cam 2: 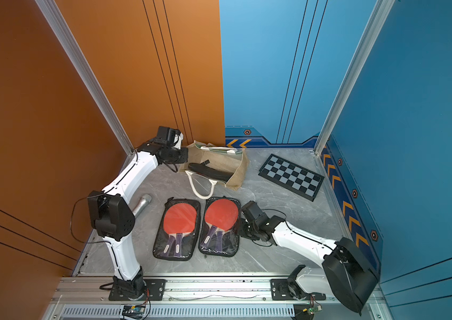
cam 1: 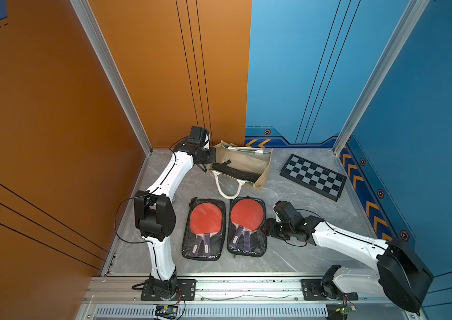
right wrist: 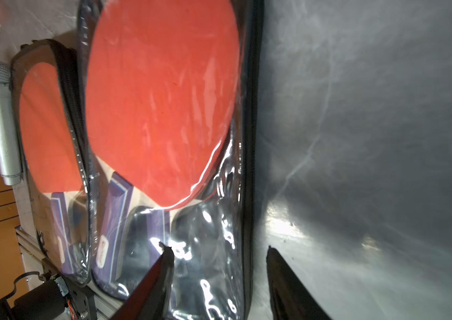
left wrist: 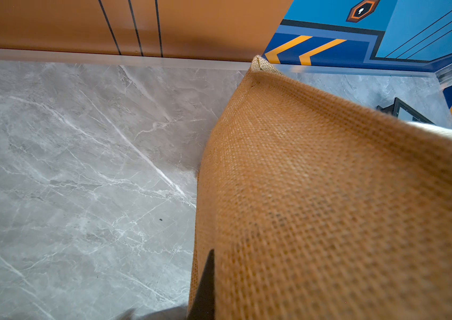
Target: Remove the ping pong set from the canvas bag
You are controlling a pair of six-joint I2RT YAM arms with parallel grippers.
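Note:
The tan canvas bag stands open at the back centre, a dark flat item inside it. At its left end is my left gripper, shut; in the left wrist view a dark finger lies against the bag cloth, which hides the other. Two clear-fronted black cases with red paddles lie flat on the table: the left case and the right case. My right gripper is part open, its fingertips apart on either side of the right case's right edge, gripping nothing visibly.
A black-framed checkered board lies at the right back. The silver microphone rests left of the cases, close to my left arm. A white bag handle hangs forward near the right case. Table right of my right gripper is clear.

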